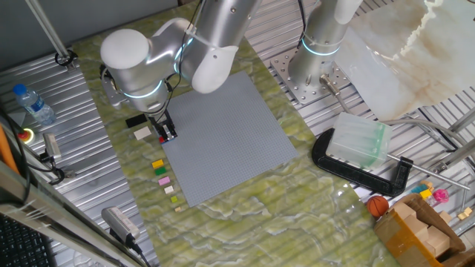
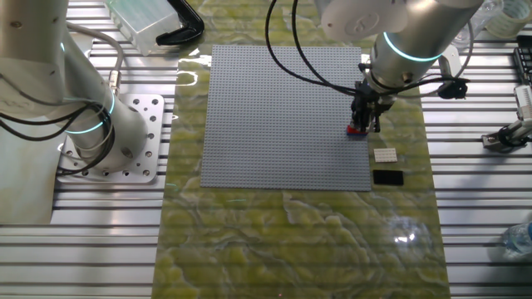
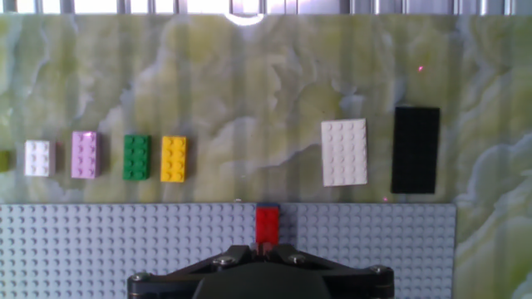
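A red brick (image 3: 267, 223) sits at the edge of the grey baseplate (image 3: 125, 237), with a dark blue piece (image 3: 268, 204) showing under its far end. My gripper is over the plate, its fingers close together around the near end of the red brick and shut on it. That near end is hidden by the fingers. In exterior view 2 the red brick (image 2: 354, 129) peeks out below the gripper (image 2: 362, 126), with blue beneath it. Exterior view 1 shows only a bit of red (image 1: 162, 139) beside the dark fingers.
Beside the plate lie a yellow brick (image 3: 174, 159), a green brick (image 3: 136, 158), a pink brick (image 3: 85, 154) and a small white brick (image 3: 39, 158). Further along the same side are a larger white plate (image 3: 344, 153) and a black plate (image 3: 416, 150). Most of the baseplate is bare.
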